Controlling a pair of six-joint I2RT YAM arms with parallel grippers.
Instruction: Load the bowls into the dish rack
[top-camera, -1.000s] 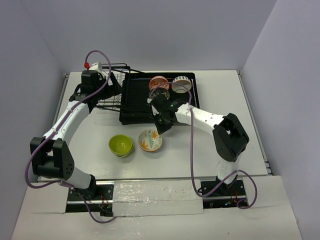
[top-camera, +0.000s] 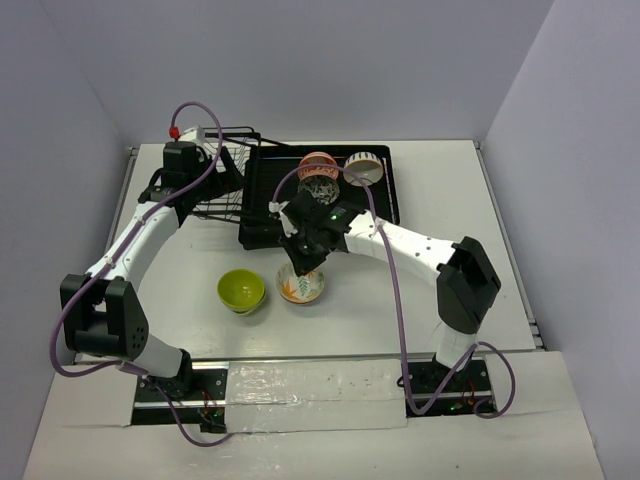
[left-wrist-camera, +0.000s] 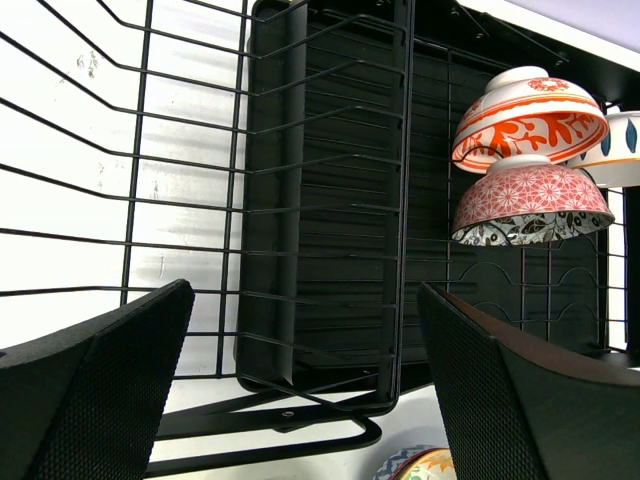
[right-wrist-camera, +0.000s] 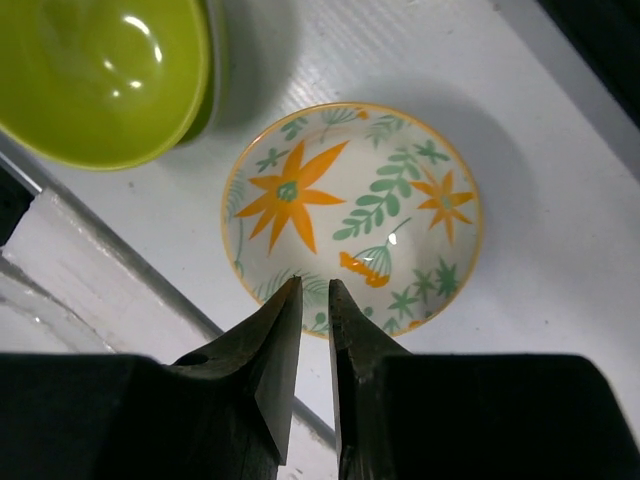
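Observation:
A black dish rack holds bowls at its right: an orange-patterned bowl, a pink-patterned bowl and a striped bowl. My left gripper hangs open over the rack's left wire section, holding nothing. My right gripper is above the white floral bowl on the table, its fingertips close together with a narrow gap and nothing seen between them. A green bowl, stacked on another, sits left of the floral bowl.
The white table is clear on the right and at the front left. Grey walls stand at the back and both sides. The table's front edge lies just below the bowls.
My right gripper has moved left, toward the space just above the floral bowl. The left arm and the bowls have stayed where they were.

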